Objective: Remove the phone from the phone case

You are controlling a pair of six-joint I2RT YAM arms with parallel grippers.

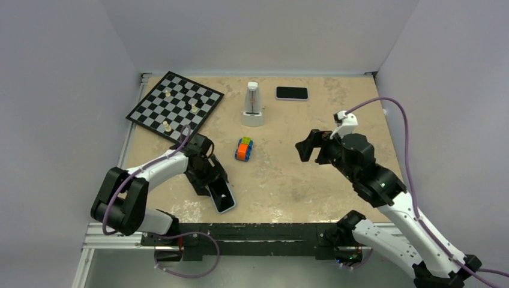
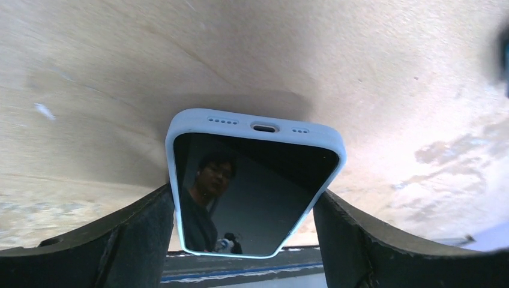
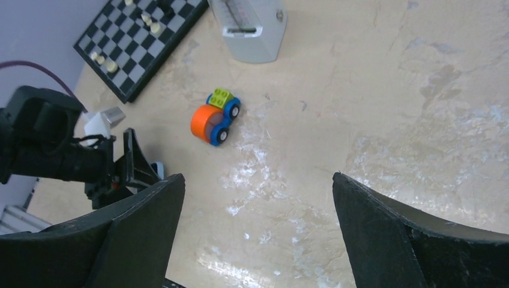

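The phone (image 1: 222,198) sits in its pale blue case (image 2: 255,127), screen up, near the front left of the table. My left gripper has a finger against each long side of the case, shut on it across its width. The end with the charging port points back toward the gripper, and that end wall shows clearly. The phone's charging-port end is cut off from sight in the top view by the gripper. Off to the right, above bare table, my right gripper is open and empty.
A toy car (image 1: 243,149) lies right of the left gripper. Behind stand a metronome (image 1: 252,108) and a chessboard (image 1: 174,107) with several pieces. Another dark-screened phone (image 1: 292,93) rests at the back. The table's right side is clear.
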